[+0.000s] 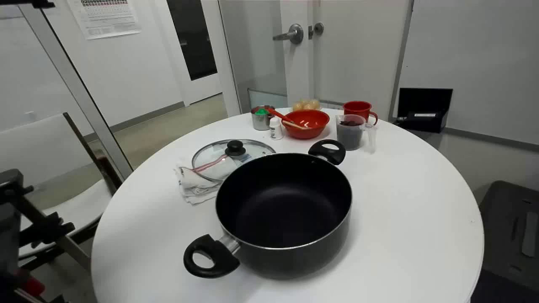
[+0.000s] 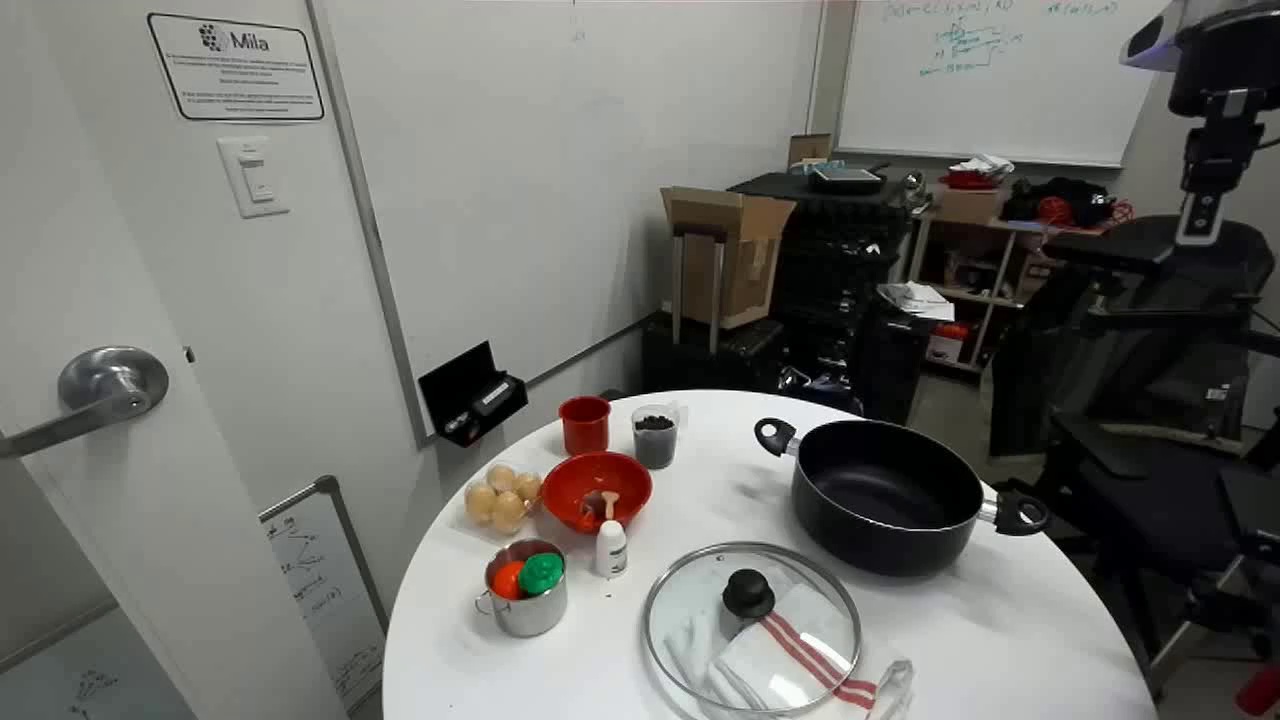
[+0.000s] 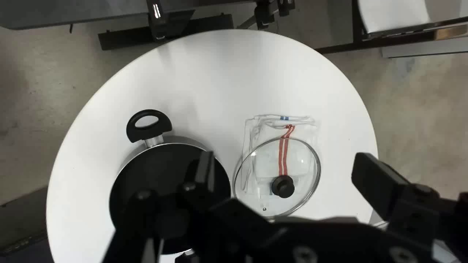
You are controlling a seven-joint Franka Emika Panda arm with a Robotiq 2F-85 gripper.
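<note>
A large black pot [image 1: 283,207] with two looped handles stands uncovered on the round white table; its inside looks empty. Beside it lies a glass lid [image 2: 752,648] with a black knob [image 3: 283,186], resting partly on a folded white towel [image 3: 280,127] with red stripes. In the wrist view my gripper is open high above the table, its fingers wide apart and nothing between them. From there, the lid and towel appear between the fingers, and the arm parts cover much of the pot. Exterior view 2 shows the gripper at the upper right, clear of the table.
Grouped on the table are a red bowl [image 2: 618,480], a red mug [image 2: 585,425], a cup of dark pieces [image 2: 654,442], a metal pot [image 2: 528,610] with coloured items, a white bottle [image 2: 611,550] and bagged round items [image 2: 501,498]. Bare tabletop [image 1: 414,202] lies right of the pot.
</note>
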